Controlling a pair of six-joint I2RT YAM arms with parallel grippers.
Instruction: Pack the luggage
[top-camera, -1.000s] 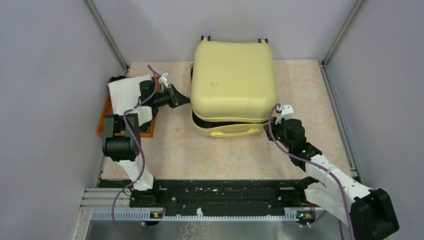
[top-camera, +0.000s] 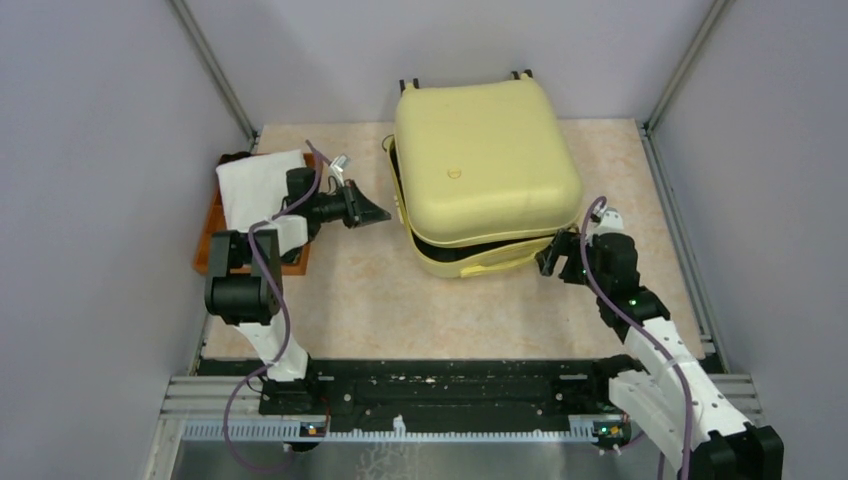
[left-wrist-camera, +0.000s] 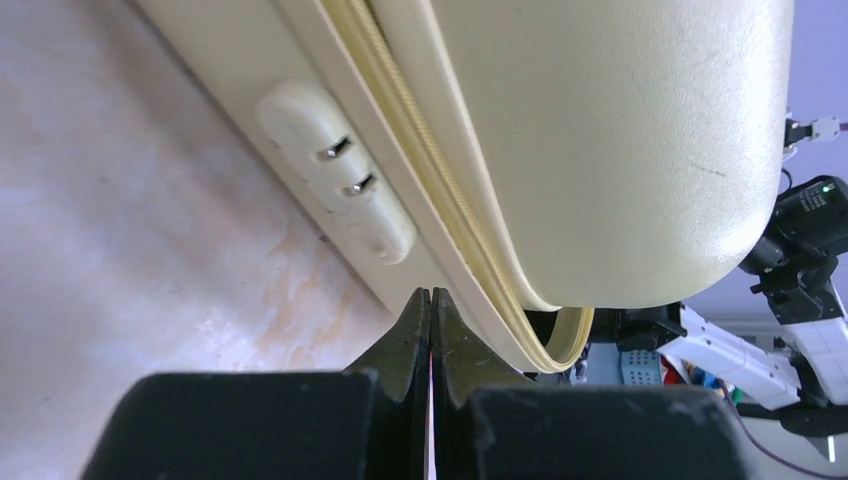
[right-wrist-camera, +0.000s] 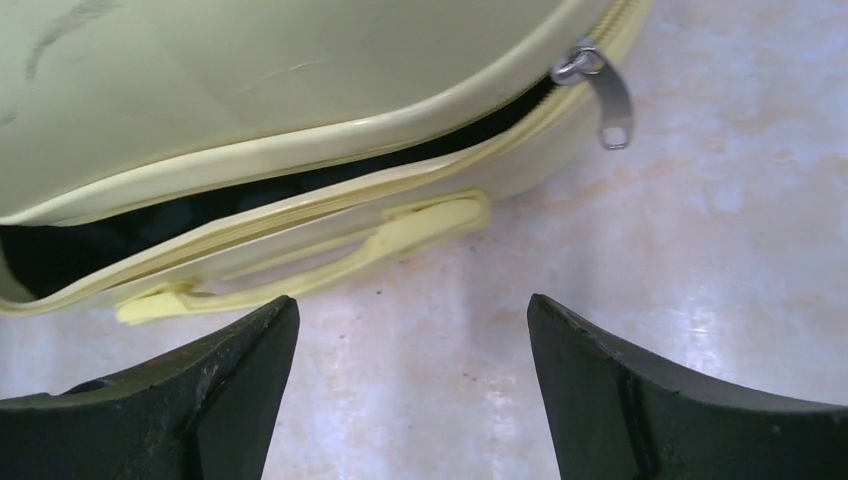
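Observation:
A pale yellow suitcase (top-camera: 485, 165) lies on the table with its lid down and a dark gap along the front and left rim. Its front handle (right-wrist-camera: 400, 235) shows in the right wrist view, and a metal zipper pull (right-wrist-camera: 614, 108) hangs at the rim's corner. My right gripper stands part open near that corner, nothing between its fingers, the pull beyond and above them. On the left side, my left gripper is shut and empty, its tips beside the lower shell near the white latch piece (left-wrist-camera: 340, 175).
An orange box (top-camera: 203, 245) with a folded white cloth (top-camera: 258, 190) stands at the far left, partly under my left arm. Bare tabletop (top-camera: 400, 320) stretches in front of the suitcase. Walls close in both sides.
The suitcase has turned and shifted to the right. My right gripper went right. The left gripper has edged slightly right and down.

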